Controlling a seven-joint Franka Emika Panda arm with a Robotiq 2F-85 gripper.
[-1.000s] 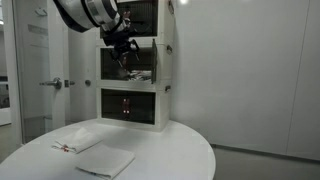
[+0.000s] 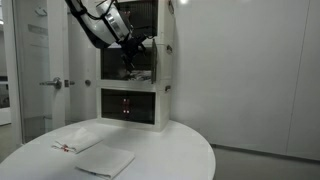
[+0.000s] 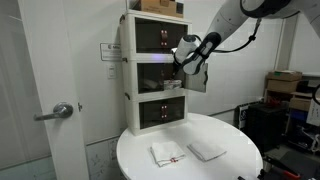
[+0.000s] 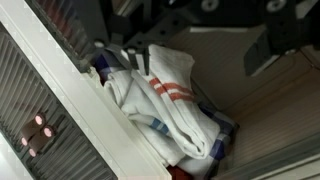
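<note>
My gripper (image 2: pixel 130 58) is at the cabinet's open middle compartment, its fingers apart and nothing held between them. In the wrist view, folded white towels (image 4: pixel 178 100) with orange and blue stripes lie inside the compartment, just beyond the fingertips. Dark cloth shows under them. Exterior view 2 has the white cabinet (image 3: pixel 129 90) standing at the back of the round table, with pale cloth (image 3: pixel 172 84) visible in the middle compartment. Two folded white cloths lie apart on the table: a striped one (image 3: pixel 166 153) and a plain one (image 3: pixel 207 149).
The middle compartment's door (image 2: pixel 154 62) stands open on the right, close to my gripper. Lower doors with red handles (image 2: pixel 126 105) are closed. Much of the round white table (image 2: pixel 165 155) is bare. A cardboard box (image 3: pixel 161 7) sits atop the cabinet.
Over the last second the arm has moved right and slightly down in exterior view 1, carrying the gripper nearer the open door. The cloths on the table have not moved.
</note>
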